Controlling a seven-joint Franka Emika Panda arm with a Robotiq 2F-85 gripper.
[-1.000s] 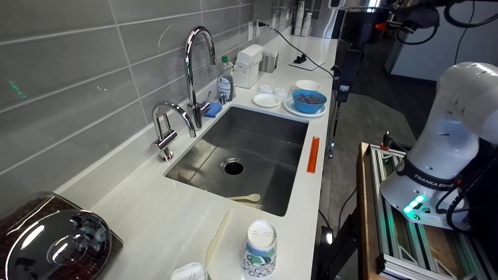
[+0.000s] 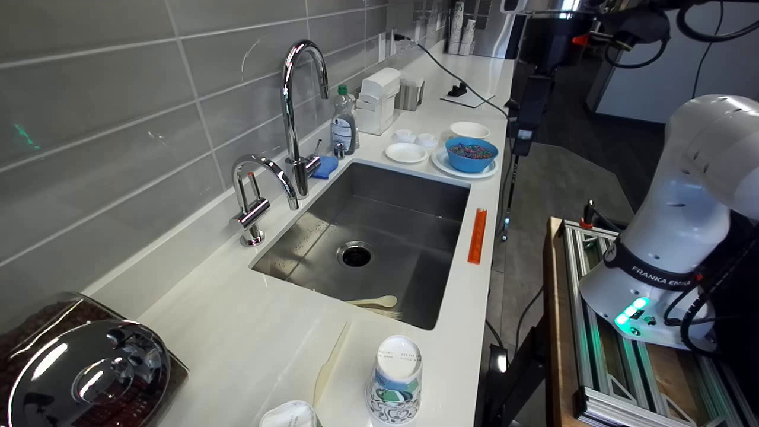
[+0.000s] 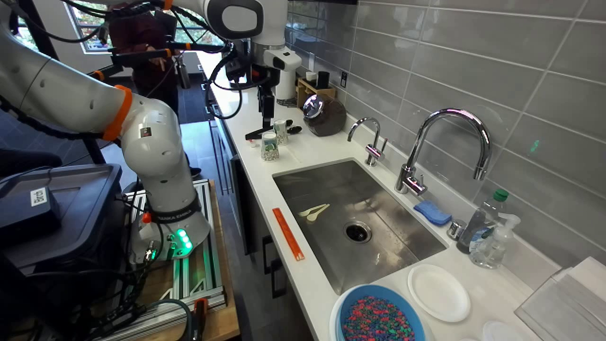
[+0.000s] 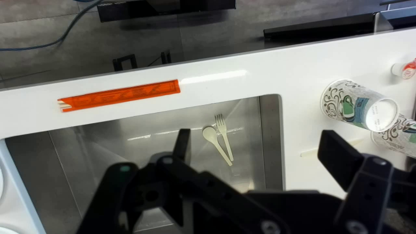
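In the wrist view my gripper is open, its two dark fingers wide apart with nothing held between them. Below it, inside the steel sink [image 2: 398,213], lie a pale spoon [image 4: 210,135] and a pale fork [image 4: 221,126], side by side. A pale knife [image 2: 331,366] rests on the counter beside the sink. Two patterned paper cups stand upside down nearby: one cup [image 4: 347,103] is closer to the front edge, the other cup [image 4: 401,138] partly cut off. An orange chopstick packet [image 4: 123,95] lies along the front counter strip.
A blue bowl [image 3: 346,304] of colored bits sits on a plate past the sink, near a white plate [image 3: 437,292]. A tall faucet [image 2: 288,107] and a smaller faucet [image 2: 249,206] rise along the wall. A lidded dark container [image 2: 92,377] occupies the near left corner.
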